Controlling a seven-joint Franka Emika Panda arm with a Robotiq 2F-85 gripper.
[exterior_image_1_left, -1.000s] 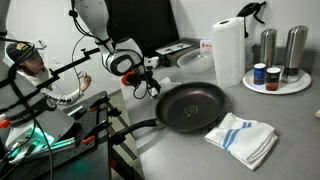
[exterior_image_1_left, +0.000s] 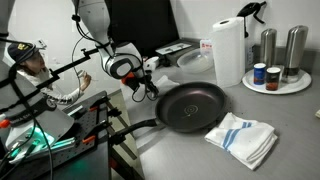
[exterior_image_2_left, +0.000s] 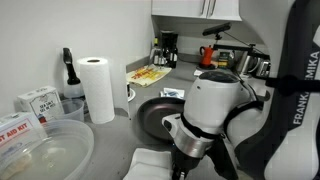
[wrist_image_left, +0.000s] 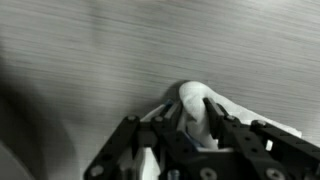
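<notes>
My gripper is low at the counter, over a white cloth (wrist_image_left: 232, 112). In the wrist view a bunched fold of the cloth rises between the fingers, and more of it spreads to either side. Whether the fingers grip that fold cannot be told. From the first exterior view, the gripper (exterior_image_1_left: 145, 94) is left of the black pan, with part of the white cloth (exterior_image_1_left: 174, 73) showing behind it. The second exterior view shows cloth (exterior_image_2_left: 148, 164) beneath the arm, whose body hides most of the fingertips.
A black frying pan (exterior_image_1_left: 193, 107) sits close on the right, its handle pointing toward the counter edge. Beyond it lies a folded blue-striped towel (exterior_image_1_left: 241, 139). A paper towel roll (exterior_image_1_left: 230, 54), a clear bowl (exterior_image_1_left: 196, 64) and a tray (exterior_image_1_left: 276, 83) with shakers stand behind.
The gripper and wrist have shifted slightly down and left over the last second. The pan and striped towel have stayed in place.
</notes>
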